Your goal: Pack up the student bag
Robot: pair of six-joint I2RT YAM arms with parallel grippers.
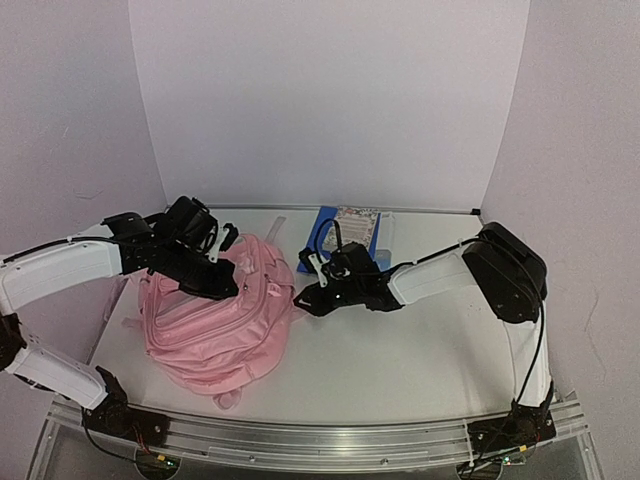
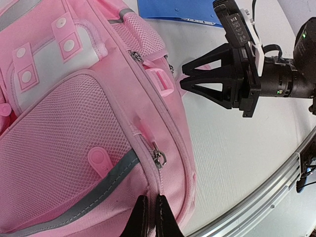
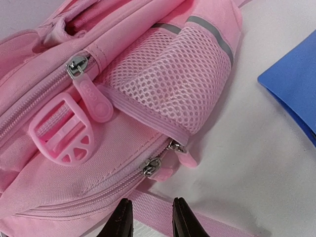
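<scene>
The pink backpack (image 1: 235, 350) lies on the left of the table with its main compartment gaping. My left gripper is shut on the edge beside its zipper. My right gripper is at the bag's right side, its fingers apart and nothing clasped, over a flat pink strap (image 3: 153, 209). Ahead of the fingertips, outside them, are two small zipper pulls: one pull (image 3: 162, 174) on the side zipper and another pull (image 3: 186, 158) under the mesh pocket. A larger zipper pull (image 3: 94, 101) hangs higher, by a pink buckle (image 3: 64, 133).
Behind the right gripper lie a blue folder (image 1: 319, 222), a patterned book (image 1: 356, 222) and a clear case (image 1: 386, 232). The table's right half is bare apart from the right arm above it. A metal rail (image 1: 330, 430) borders the front.
</scene>
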